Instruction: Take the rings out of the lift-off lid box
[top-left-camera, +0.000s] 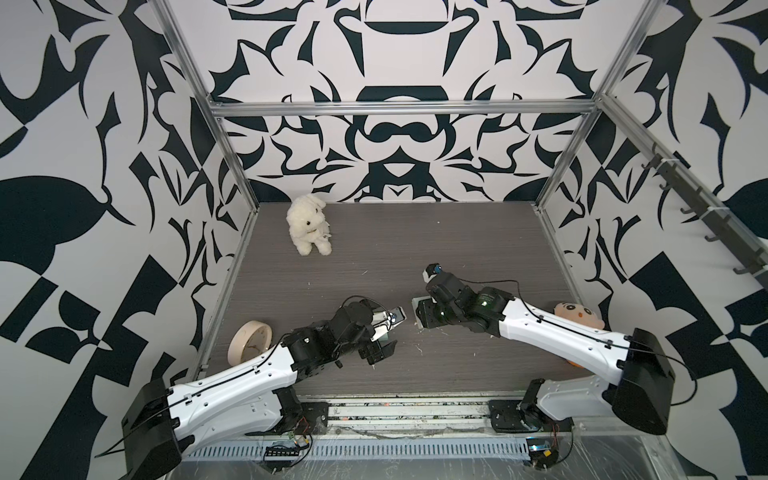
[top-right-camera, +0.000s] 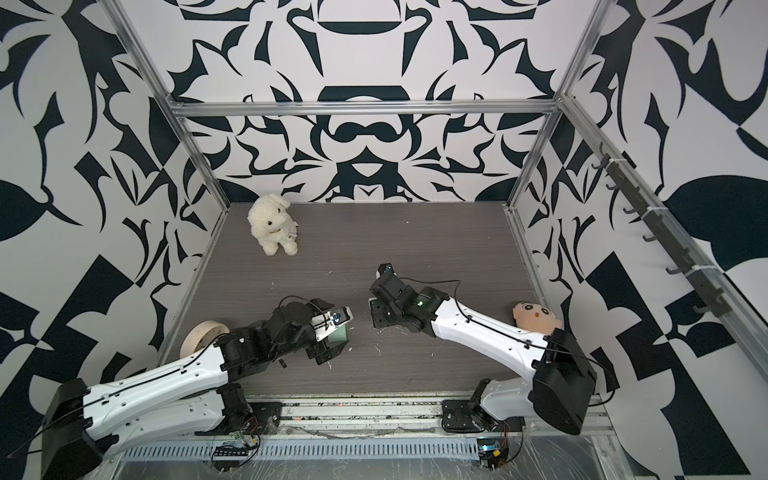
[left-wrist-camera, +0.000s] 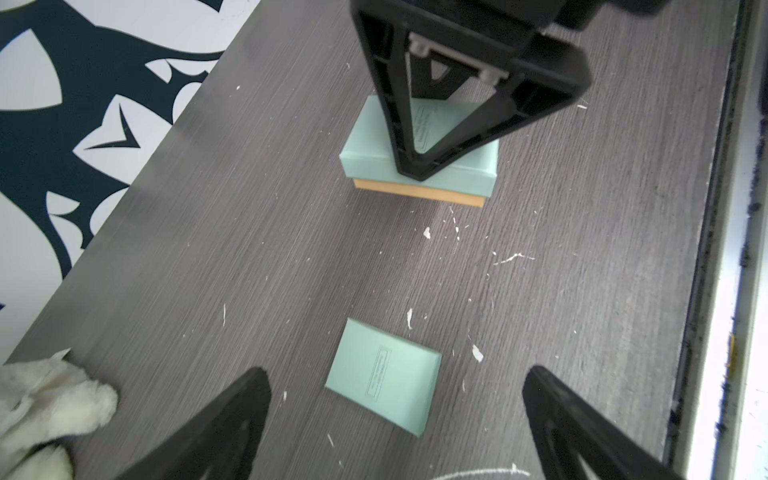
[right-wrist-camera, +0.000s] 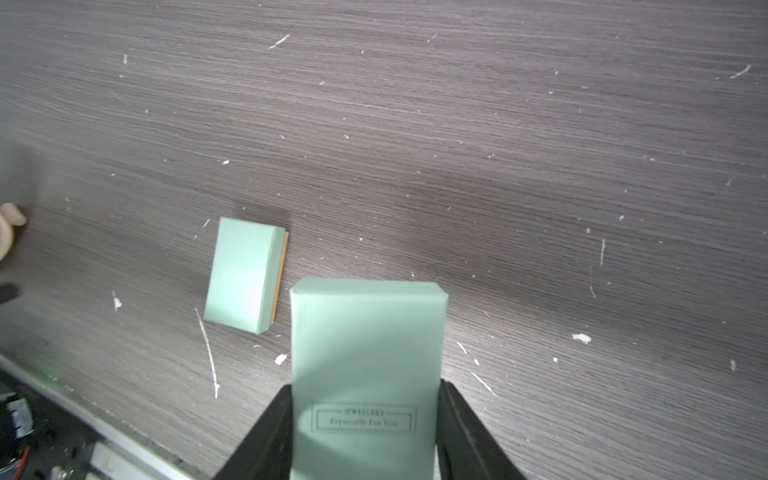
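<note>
My right gripper is shut on a mint box, held raised over the table; in the left wrist view this box (left-wrist-camera: 360, 144) shows an orange base under its mint top. Another mint box with an orange edge lies on the table; the left wrist view shows it (left-wrist-camera: 382, 376) between and beyond the fingers of my open left gripper. I see no rings. Both boxes are mostly hidden by the arms in the top views.
A white plush dog (top-left-camera: 308, 224) sits back left, a round clock front left, and an orange doll (top-right-camera: 534, 316) at the right, partly behind the right arm. The back middle of the table (top-left-camera: 416, 232) is clear.
</note>
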